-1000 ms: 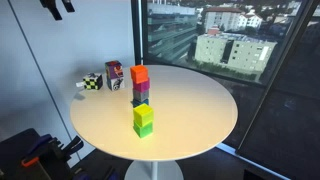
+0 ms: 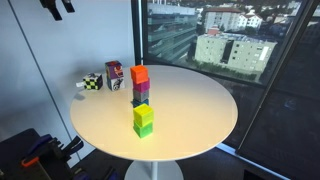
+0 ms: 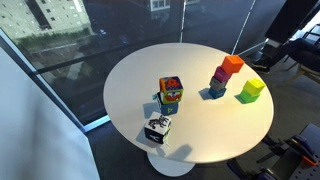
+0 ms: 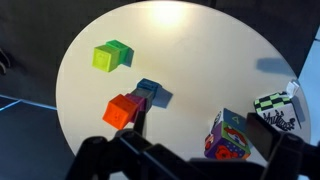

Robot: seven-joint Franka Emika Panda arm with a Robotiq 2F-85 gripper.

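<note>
High at the upper left in exterior view 1, my gripper (image 2: 63, 11) is open, well above the table, with nothing between its fingers. One tower stacks an orange cube (image 2: 140, 73) on a purple one, a grey one and a blue one (image 2: 140, 98). Nearer the front stands a yellow cube (image 2: 144, 113) on a green cube (image 2: 144, 129). At the table's left-back side are a colourful patterned stack (image 2: 113, 76) and a black-and-white patterned cube (image 2: 93, 81). From the wrist view, the orange cube (image 4: 120, 112) and the patterned stack (image 4: 228, 137) lie below the fingers, on opposite sides.
All the cubes share a round white table (image 3: 130, 75), whose broad window-side surface is bare. A small white tag (image 4: 292, 88) touches the black-and-white cube. Large windows stand behind the table, and dark equipment (image 2: 50, 150) sits at the lower left.
</note>
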